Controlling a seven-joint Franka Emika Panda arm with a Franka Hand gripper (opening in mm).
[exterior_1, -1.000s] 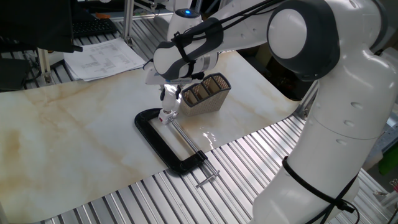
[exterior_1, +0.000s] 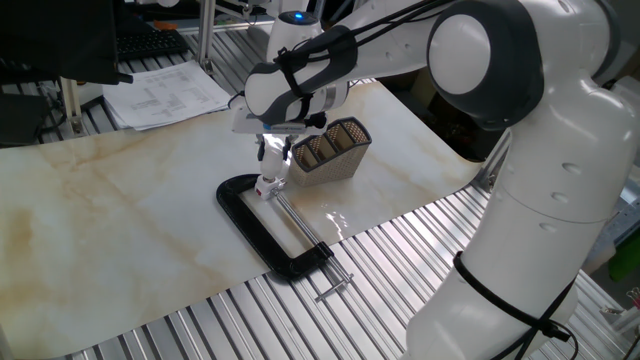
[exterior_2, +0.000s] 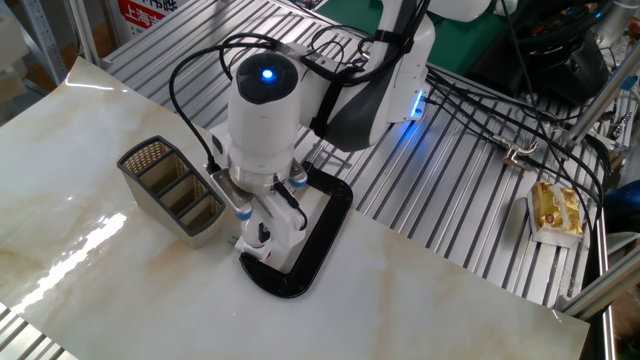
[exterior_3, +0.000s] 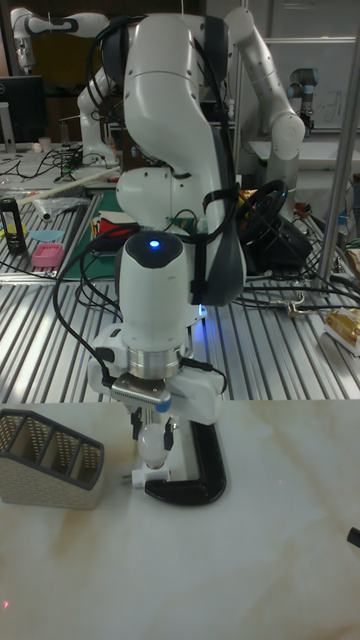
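Observation:
A white light bulb (exterior_3: 157, 446) stands upright in a white socket (exterior_3: 153, 475) at the end of a black C-clamp (exterior_1: 249, 228) lying on the marbled sheet. My gripper (exterior_1: 273, 150) points down over the bulb, its dark fingers (exterior_3: 137, 427) on either side of the glass. Whether the pads press on the bulb or stand slightly clear of it is too small to tell. In exterior view 2 the gripper body covers most of the bulb, and the clamp (exterior_2: 327, 225) reaches out from under it.
Close beside the gripper stands a beige compartment basket (exterior_1: 333, 160), empty as far as shows. The clamp's screw bar (exterior_1: 303, 222) runs toward the slatted metal table (exterior_1: 215, 325). Papers (exterior_1: 165, 95) lie at the back. Much of the marbled sheet (exterior_1: 110, 230) is bare.
The gripper's housing has turned or shifted very slightly above the bulb. The bulb, clamp and basket have not visibly moved.

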